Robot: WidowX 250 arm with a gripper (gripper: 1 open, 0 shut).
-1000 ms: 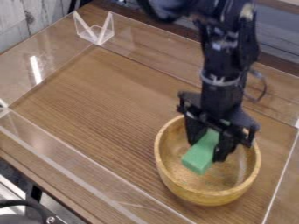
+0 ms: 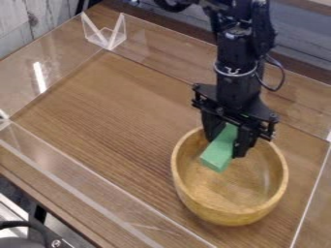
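A black robot arm hangs from the top, its gripper (image 2: 227,128) shut on a green object (image 2: 220,151), apparently a block or cup, held tilted over and partly within a yellow bowl (image 2: 195,189) at the lower right. The fingertips are partly hidden by the green object.
A wooden table (image 2: 91,116) fills the view, with clear room on the left and middle. A clear wire-like or plastic container (image 2: 101,31) stands at the back left. Dark cables lie at the bottom left corner.
The gripper and green object were lower in the bowl a second ago and are now higher.
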